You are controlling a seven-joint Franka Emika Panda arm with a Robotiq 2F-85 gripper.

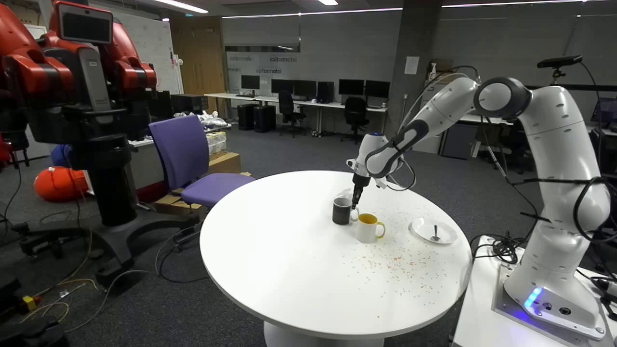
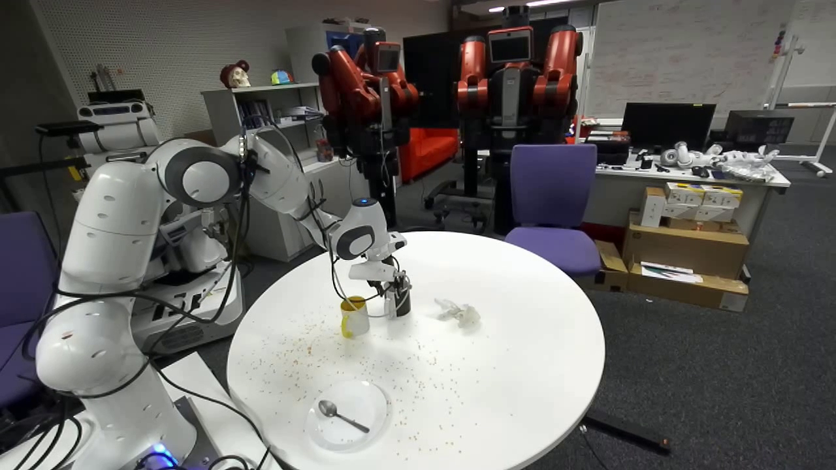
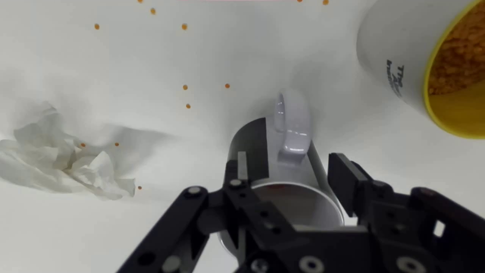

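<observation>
A dark mug with a pale handle (image 1: 341, 211) stands upright on the round white table (image 1: 272, 231). My gripper (image 1: 354, 203) reaches down to it from above. In the wrist view the fingers are part open across the dark mug (image 3: 291, 170): one finger (image 3: 242, 166) overlaps its left side, and a narrow gap separates the right finger (image 3: 343, 179) from its wall. Beside it is a white mug with a yellow inside (image 1: 366, 229); the wrist view shows small orange bits (image 3: 463, 54) in it.
Orange crumbs (image 1: 399, 269) are scattered over the table's near right part. A white plate with a spoon (image 2: 349, 431) lies near the edge. Crumpled tissue (image 3: 68, 159) rests close to the dark mug. The table's left side is clear in exterior view 1.
</observation>
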